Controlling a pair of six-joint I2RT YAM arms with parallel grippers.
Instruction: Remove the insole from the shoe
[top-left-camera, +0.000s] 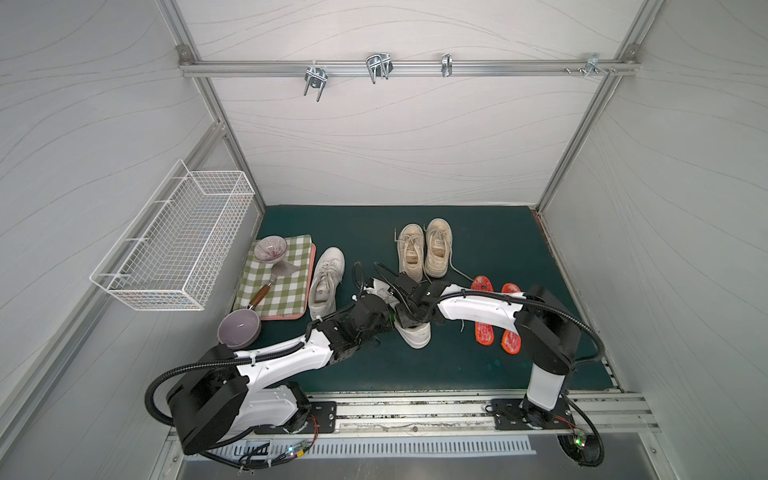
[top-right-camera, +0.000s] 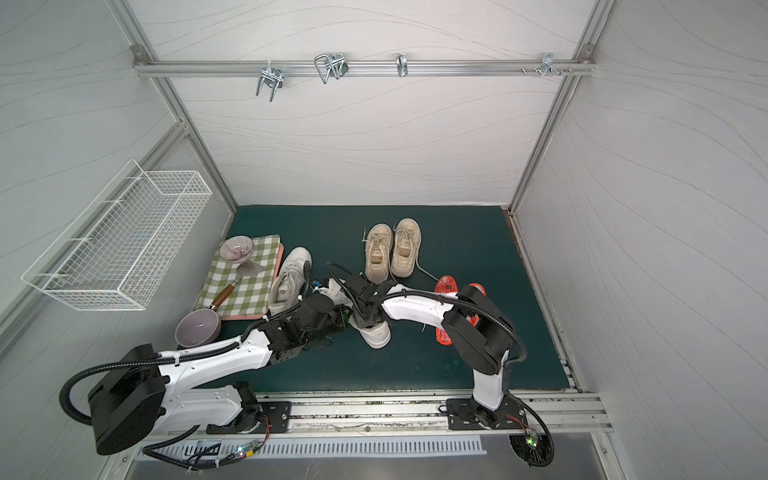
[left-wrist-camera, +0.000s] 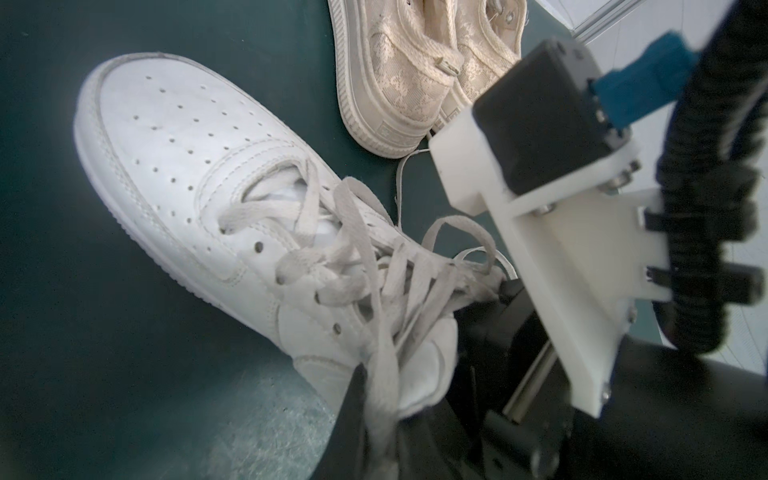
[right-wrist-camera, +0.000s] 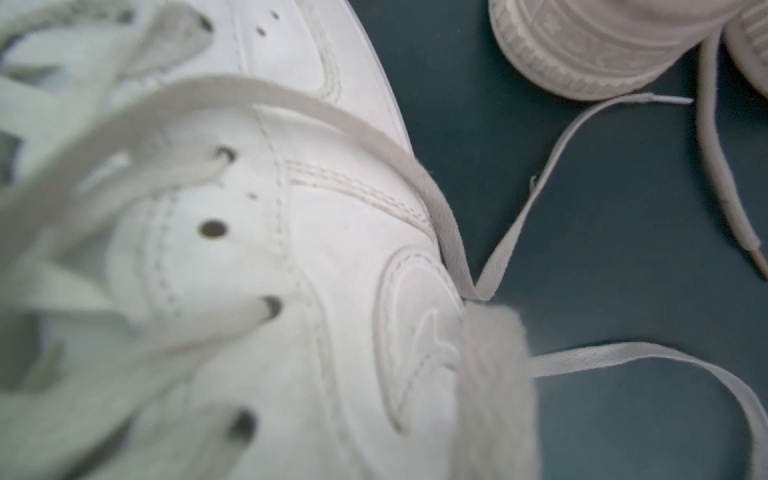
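A white lace-up shoe (left-wrist-camera: 208, 168) lies on the dark green mat, toe toward the back, under both arms. At the bottom of the left wrist view, my left gripper is shut around a pale shoelace (left-wrist-camera: 382, 376) beside the tongue (left-wrist-camera: 428, 376). From the other side my right gripper reaches the shoe's opening; its fingertips are hidden there, so whether it is open or shut does not show. Laces and white upper (right-wrist-camera: 344, 208) fill much of the right wrist view. No insole is visible; the shoe's inside is covered.
Another white shoe (top-left-camera: 326, 281) stands to the left, near a checked cloth (top-left-camera: 296, 274) with a purple bowl. Beige shoes (top-left-camera: 411, 249) sit behind, red slippers (top-left-camera: 483, 312) to the right. Bare mat (top-left-camera: 448, 372) lies along the front.
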